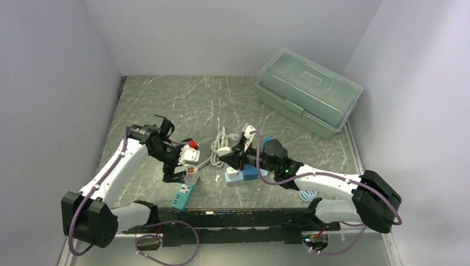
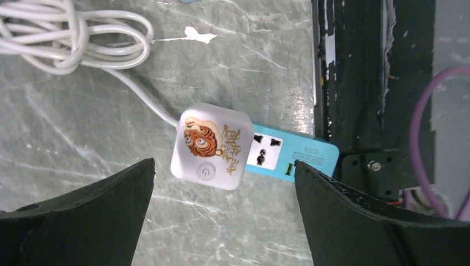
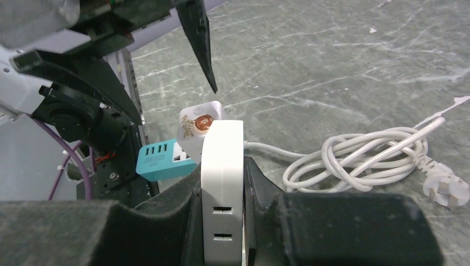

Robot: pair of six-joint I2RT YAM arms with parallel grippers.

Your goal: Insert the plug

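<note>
My right gripper (image 1: 233,154) is shut on a white charger block (image 3: 221,166), held upright between its fingers in the right wrist view. My left gripper is open above a white cube adapter (image 2: 213,145) with an orange cartoon print. Beside the cube lies a cyan power strip (image 2: 299,152) with a visible socket, partly covered by the cube. A white coiled cable (image 2: 83,41) runs from the cyan power strip; its plug (image 3: 446,185) lies on the table.
A pale blue strip (image 1: 235,179) with a small white adapter and a blue block (image 1: 250,173) lies below the right arm. A green lidded box (image 1: 307,88) stands back right. The back-left tabletop (image 1: 166,94) is clear.
</note>
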